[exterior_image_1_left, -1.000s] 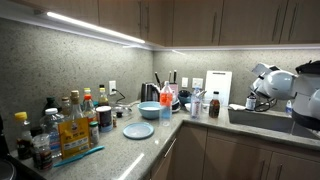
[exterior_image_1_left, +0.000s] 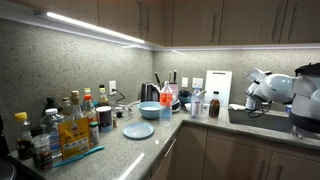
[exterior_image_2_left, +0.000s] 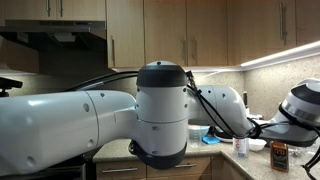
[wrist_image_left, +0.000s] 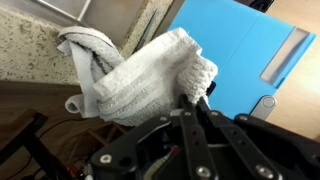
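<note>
A white cloth (wrist_image_left: 150, 80) fills the middle of the wrist view, crumpled, with one end bunched at its upper left. My gripper is shut on a fold of this cloth at its right end. The cloth covers most of the fingertips. In exterior view 1, the white arm (exterior_image_1_left: 291, 86) reaches in from the right over the sink (exterior_image_1_left: 262, 120); the fingers and cloth are too small to make out there. Exterior view 2 has the arm (exterior_image_2_left: 163, 110) stretching across toward the right, its far end cut off by the frame.
A speckled counter strip (wrist_image_left: 40, 62) lies beside the cloth, with a blue flat surface (wrist_image_left: 240, 55) on the other side. Bottles, including a dark amber one (exterior_image_1_left: 214, 105), stand left of the sink. A blue plate (exterior_image_1_left: 138, 130) lies on the left counter, with more bottles behind.
Over the sink at the right, the arm has come a little lower and farther left. The bottles and plate have stayed in place.
</note>
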